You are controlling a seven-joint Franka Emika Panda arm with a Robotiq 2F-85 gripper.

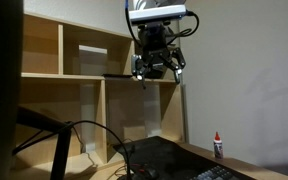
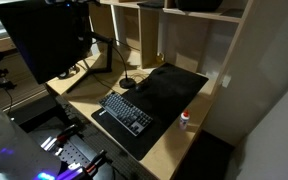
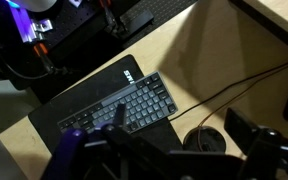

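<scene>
High above the desk, my gripper (image 1: 159,72) points downward in exterior view 1. Its fingers stand wide apart and the fingers are open; nothing shows held between them. In the wrist view the dark fingers (image 3: 112,128) reach in from the bottom edge, over the scene. Below lies a dark keyboard (image 3: 134,104) on a black desk mat (image 2: 172,95). A small white bottle with a red cap (image 1: 218,147) stands upright at the desk's right side, well below the gripper and away from it.
A wooden shelf unit (image 1: 92,66) rises behind the desk. At the left of exterior view 2 is a large black monitor (image 2: 49,42). Near the keyboard stands a round black base (image 2: 127,83), with cables beside it. The mat's far part is bare.
</scene>
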